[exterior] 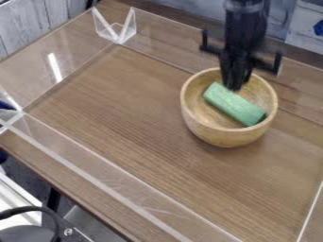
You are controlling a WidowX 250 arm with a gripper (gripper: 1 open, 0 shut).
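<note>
A round wooden bowl (pixel 202 128) stands right of the middle of the table, holding a green block (pixel 233 106) that lies tilted toward its front right. Behind and above the bowl is my black gripper (pixel 237 59), blurred at its lower end, so the fingertips are hard to make out. It is apart from the green block, and I see nothing held in it.
The wooden table (pixel 101 128) is clear to the left and in front of the bowl. A small clear plastic piece (pixel 115 26) stands at the back left. Black cables (pixel 32 227) lie beyond the near left edge.
</note>
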